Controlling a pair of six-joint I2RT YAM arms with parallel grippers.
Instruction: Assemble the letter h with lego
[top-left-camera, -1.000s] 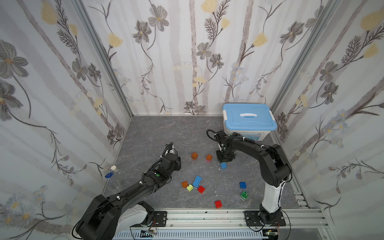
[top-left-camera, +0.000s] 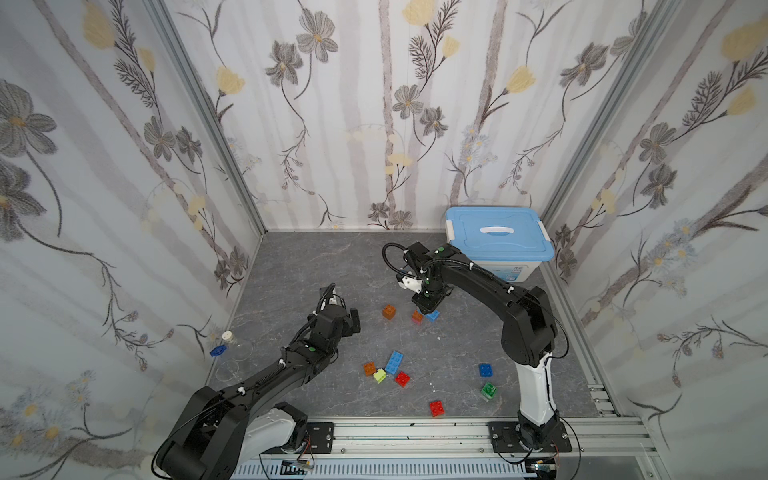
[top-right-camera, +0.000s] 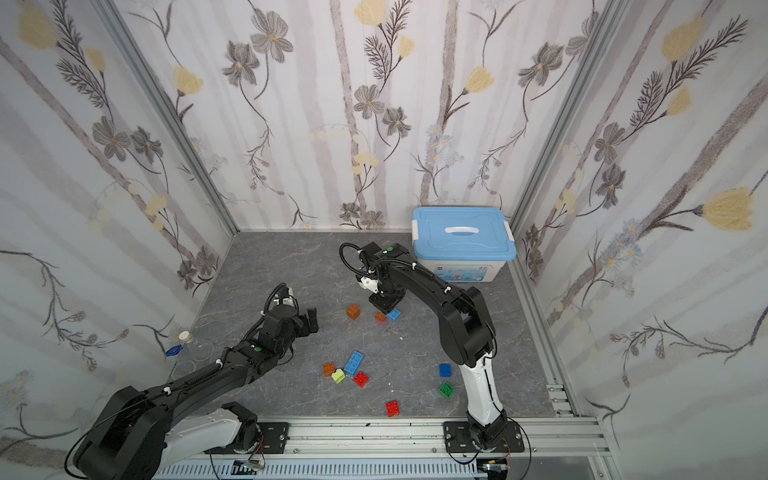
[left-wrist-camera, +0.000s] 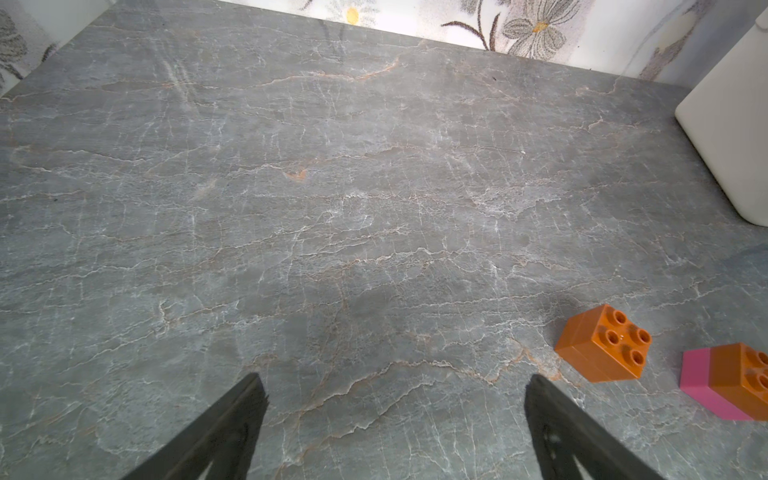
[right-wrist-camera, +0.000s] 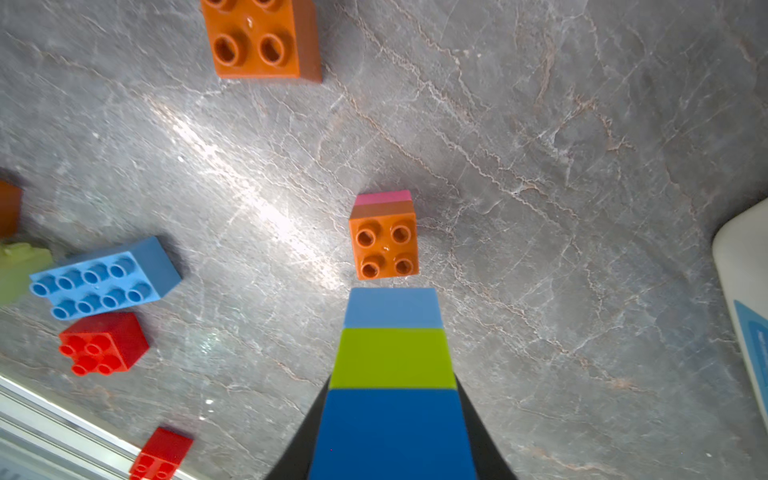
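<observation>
My right gripper is shut on a stack of blue, lime and light-blue bricks (right-wrist-camera: 388, 360), raised over the table centre. Below it sits an orange-and-pink brick pair (right-wrist-camera: 384, 240), with a loose orange brick (left-wrist-camera: 600, 344) beside that. My left gripper stands open at the left of the table, nothing between its fingers. Loose bricks lie toward the front: orange (top-left-camera: 369, 368), lime (top-left-camera: 380, 375), long light-blue (top-left-camera: 393, 361), red (top-left-camera: 402, 378), dark blue (top-left-camera: 485, 369) and green (top-left-camera: 489, 389).
A blue-lidded storage box (top-right-camera: 460, 240) stands at the back right. The back left of the grey table (left-wrist-camera: 344, 200) is clear. A metal rail (top-right-camera: 352, 424) runs along the front edge.
My right gripper has risen and moved left and back with the stack in it. My left arm has shifted slightly left.
</observation>
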